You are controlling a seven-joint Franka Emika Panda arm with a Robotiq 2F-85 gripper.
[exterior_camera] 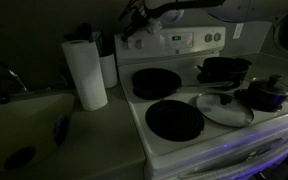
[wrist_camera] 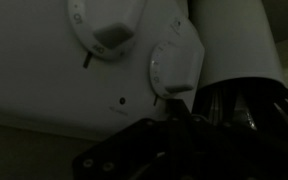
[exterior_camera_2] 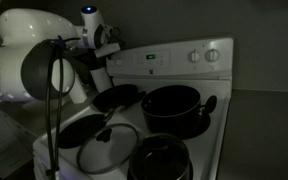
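My gripper is shut, and nothing shows between its dark fingers. In the wrist view its tips are close to the lower end of a white stove knob (wrist_camera: pixel 179 65); whether they touch it cannot be made out. A second knob (wrist_camera: pixel 109 22) is farther up and left on the same panel. From the first exterior view, the gripper (exterior_camera: pixel 130 24) is at the left end of the stove's back panel (exterior_camera: pixel 189 42), where dim light hides the fingertips. The arm (exterior_camera_2: pixel 39 50) enters from the left in the second exterior view.
A paper towel roll (exterior_camera: pixel 85 74) and a white utensil holder (exterior_camera: pixel 109 70) stand left of the stove. On the cooktop are a pan (exterior_camera: pixel 157 83), a pot (exterior_camera: pixel 224 69), a lidded pan (exterior_camera: pixel 268 92) and a glass lid (exterior_camera: pixel 225 109). A sink (exterior_camera: pixel 24 130) is at far left.
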